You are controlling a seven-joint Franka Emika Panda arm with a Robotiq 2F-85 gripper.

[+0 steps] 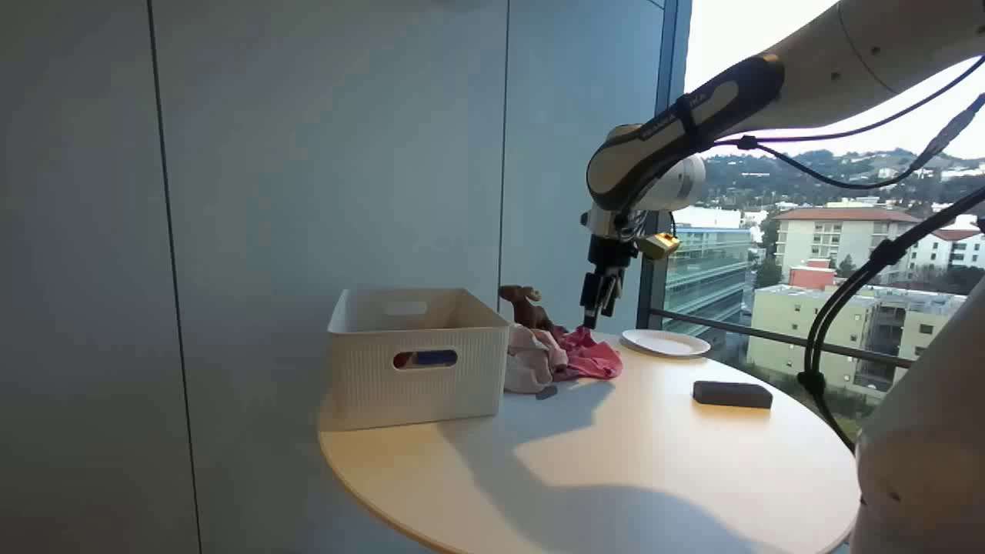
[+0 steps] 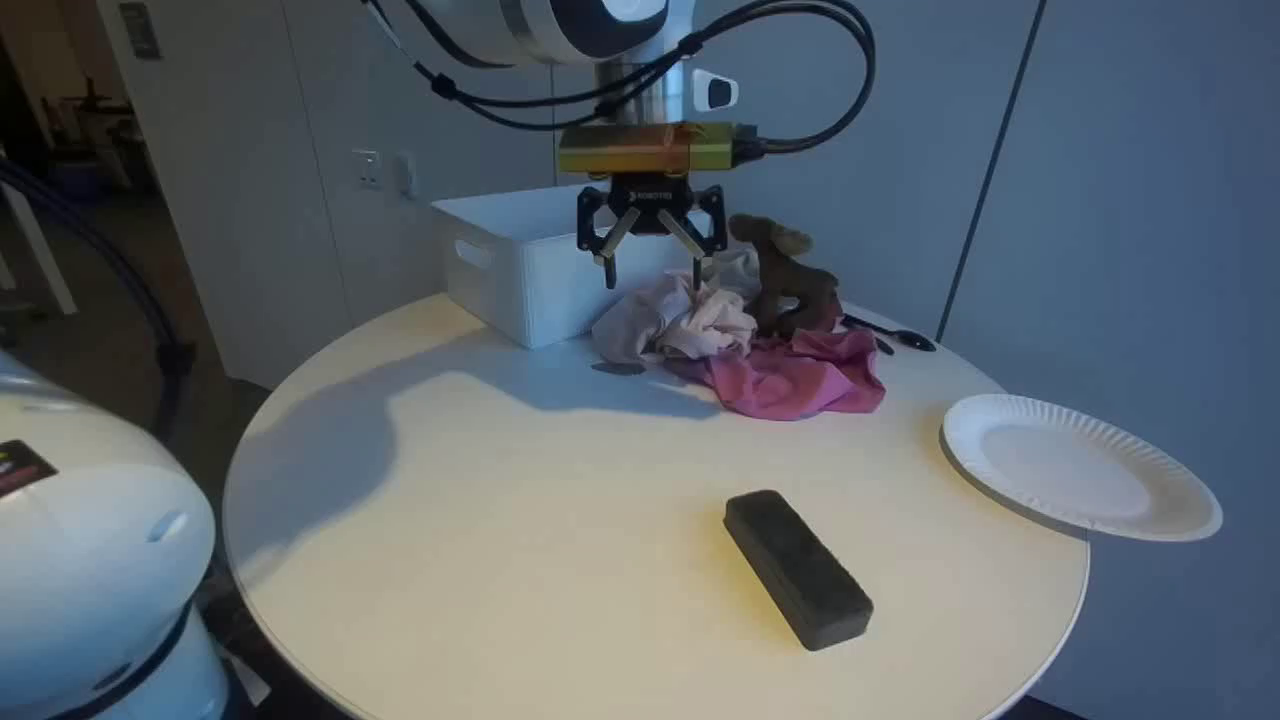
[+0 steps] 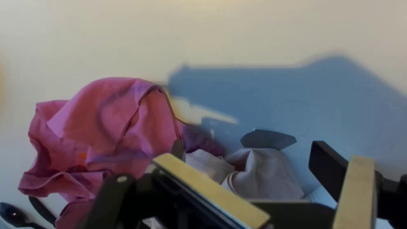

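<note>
My gripper (image 2: 654,278) stands open above the pile of cloths, with nothing between its fingers. A pale pink cloth (image 2: 672,322) lies crumpled beside the white bin (image 2: 552,288); in the wrist view its greyish folds (image 3: 265,175) show between and below the fingers. The darker pink cloth (image 2: 798,382) spreads out next to it, and the wrist view has this pink cloth (image 3: 114,122) on the left, partly covered by one finger. Behind the cloths sits a brown plush animal (image 2: 786,270). In exterior view 1 the gripper (image 1: 600,318) appears over the pile, close to the plush animal (image 1: 526,305).
A black spoon (image 2: 912,341) lies behind the pink cloth. A dark block (image 2: 798,570) rests near the table's front, and a white paper plate (image 2: 1068,462) overhangs the right edge. Something blue shows through the bin's handle hole (image 1: 425,358). The table's front left is clear.
</note>
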